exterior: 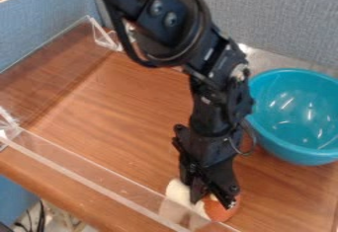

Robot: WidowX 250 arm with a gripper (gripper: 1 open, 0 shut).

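My black gripper (205, 189) is lowered at the bottom centre of the camera view, directly over a small white and orange object (222, 208) lying on the wooden surface by the clear front edge strip. The fingertips overlap the object, and I cannot tell whether they are closed on it. Part of the object is hidden behind the gripper.
A teal bowl (295, 117) stands to the right of the arm. The wooden table (106, 98) is bare to the left. Grey padded walls bound the back and left, with clear plastic brackets at the edges.
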